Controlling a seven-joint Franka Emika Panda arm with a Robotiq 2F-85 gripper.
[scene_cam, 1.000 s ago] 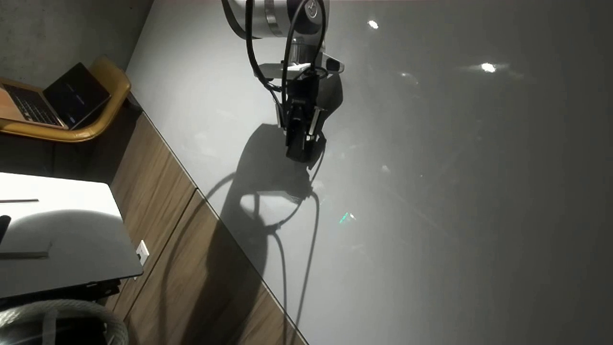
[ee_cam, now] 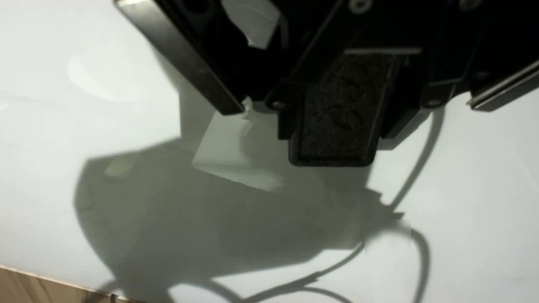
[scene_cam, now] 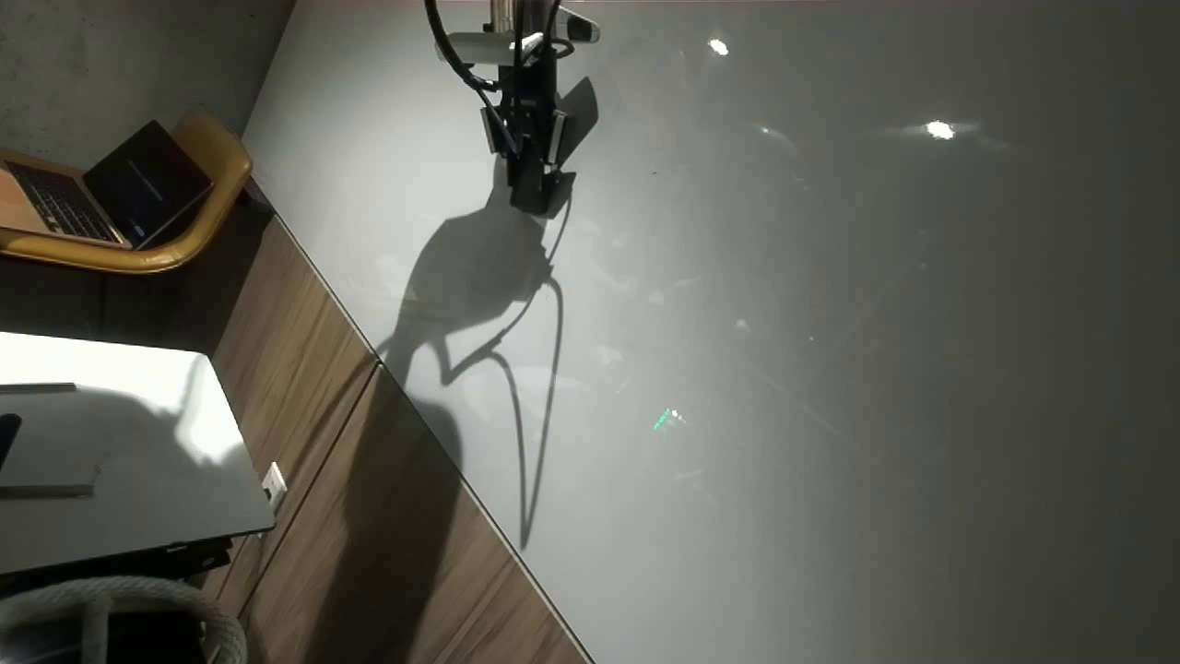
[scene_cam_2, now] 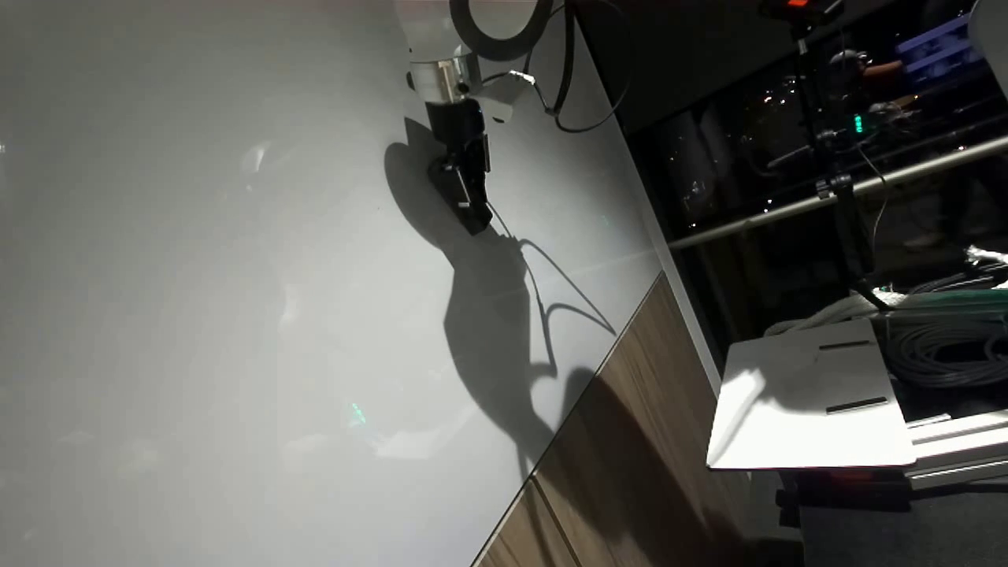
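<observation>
A black, roughly rectangular block, perhaps an eraser, fills the space between the fingers of my gripper. The gripper is shut on it, and the block's flat textured face shows in the wrist view. Seen from outside, the black block points down the picture over the large pale glossy board. In the second exterior view, the block's tip lies close to its shadow. Whether it touches the board, I cannot tell. A small green speckled patch lies well away, below and right of the gripper; mark or reflection is unclear.
Wood panels border the board along a slanting edge. Beyond them are a white table, a laptop on a tan chair, and coiled rope. Wide board area is free of objects. Cables hang beside the arm.
In exterior view 1 the arm and gripper have moved up and to the left across the board, still with the black block. Their shadow has shifted likewise. The green patch looks nearly the same.
</observation>
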